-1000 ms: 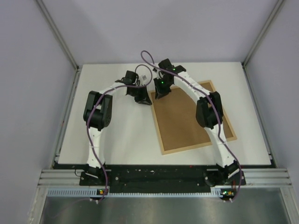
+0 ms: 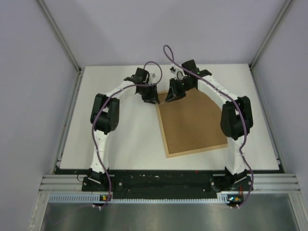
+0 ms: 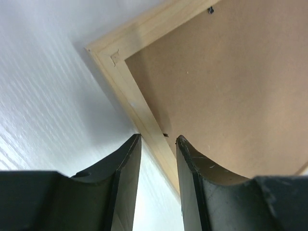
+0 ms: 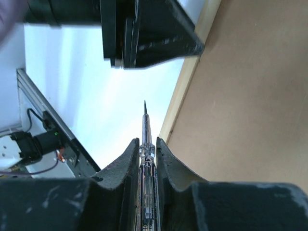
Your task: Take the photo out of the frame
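The wooden frame (image 2: 162, 130) lies back side up on the white table, its brown backing board (image 2: 190, 125) inside; small dark tabs (image 3: 210, 9) show at its inner edge. My left gripper hangs over the frame's side strip near a corner, its fingers a little apart with the strip seen between them. My right gripper is shut on a slim metal screwdriver-like tool (image 4: 146, 178), its thin tip pointing toward the left gripper above the frame's left side.
The bare white table (image 2: 96, 149) is clear left of the frame. Both arms reach over the frame's back part, their grippers close together.
The right arm has moved right and up in the top view, away from the corner, with the tool. The left gripper has shifted slightly right and up.
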